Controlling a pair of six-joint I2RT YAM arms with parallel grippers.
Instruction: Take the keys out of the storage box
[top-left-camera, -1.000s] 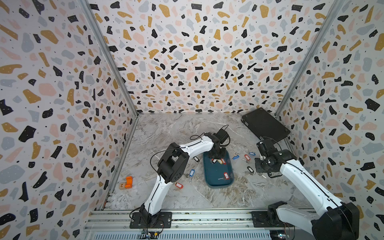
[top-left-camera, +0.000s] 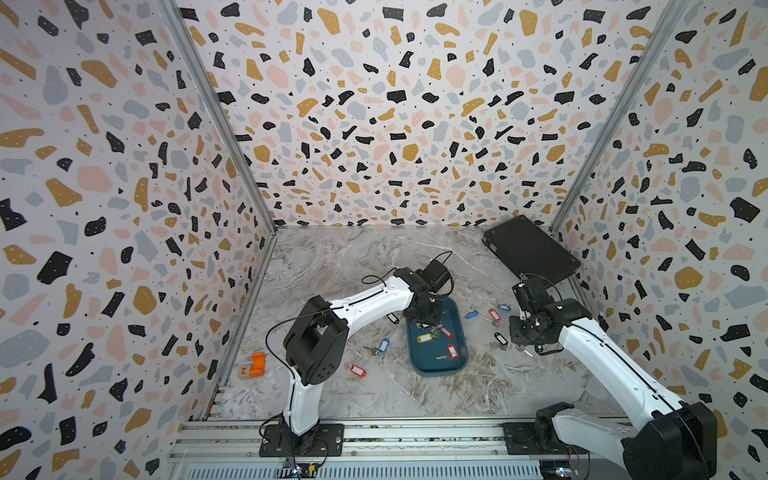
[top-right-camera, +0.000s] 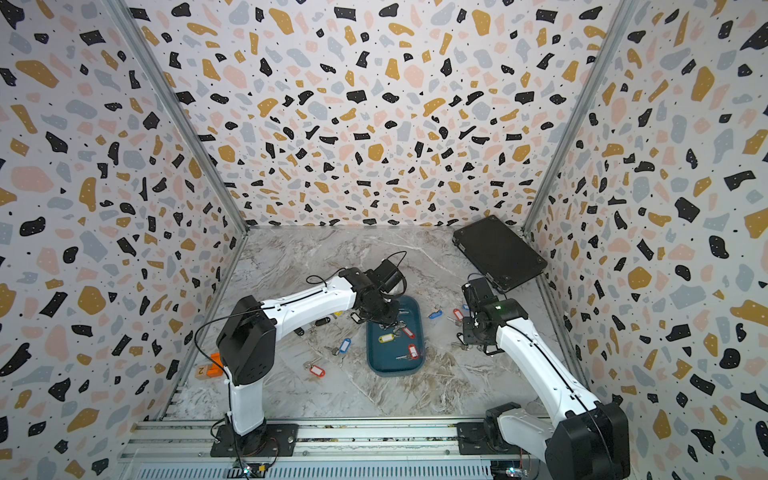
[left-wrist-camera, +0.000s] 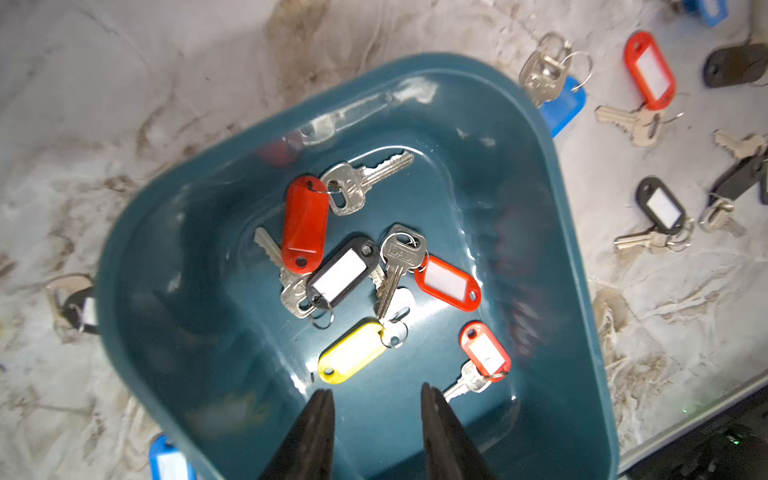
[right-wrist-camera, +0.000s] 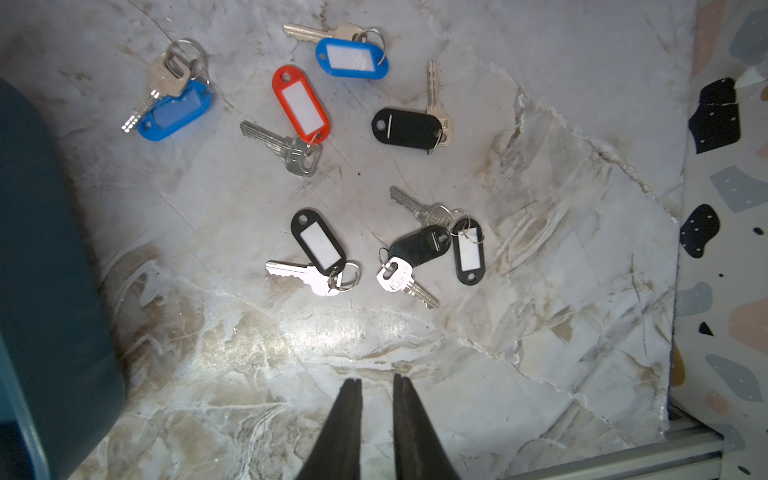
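The blue storage box (top-left-camera: 436, 364) holds several keys with tags: a red tag (left-wrist-camera: 305, 224), a black tag (left-wrist-camera: 341, 273), a yellow tag (left-wrist-camera: 349, 352) and two more red tags (left-wrist-camera: 446, 281). My left gripper is open over the box with nothing between its fingers; in the left wrist view the tags lie ahead of it. My right gripper hovers over the marble right of the box, part open and empty, with loose tagged keys ahead of it.
Several tagged keys lie on the marble (right-wrist-camera: 560, 304) either side of the box. A black slab (top-left-camera: 530, 246) rests at the back right, an orange object (top-left-camera: 257, 364) at the far left. The back left surface is clear.
My left arm has moved leftward from a second ago, still over the box. My right arm stayed put.
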